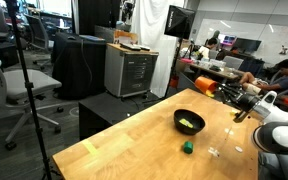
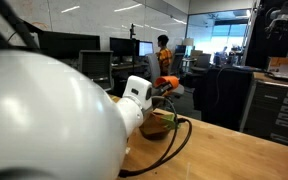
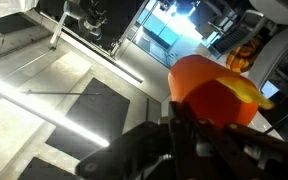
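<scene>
My gripper (image 1: pixel 217 91) is shut on an orange cup (image 1: pixel 205 84), which it holds tilted above the table, up and to the right of a black bowl (image 1: pixel 189 130). Something yellow (image 1: pixel 186 123) lies inside that bowl. The wrist view shows the orange cup (image 3: pixel 199 75) close up between the fingers, with a yellow piece (image 3: pixel 246 90) at its right side; whether that piece is in the cup or beyond it, I cannot tell. In the second exterior view the arm covers much of the scene, and the bowl (image 2: pixel 155 131) is partly visible beyond it.
A small green object (image 1: pixel 188 147) stands on the wooden table (image 1: pixel 134 150) in front of the bowl. The table's left part is clear. A dark box (image 1: pixel 97 117) and a grey drawer cabinet (image 1: pixel 127 72) stand behind it.
</scene>
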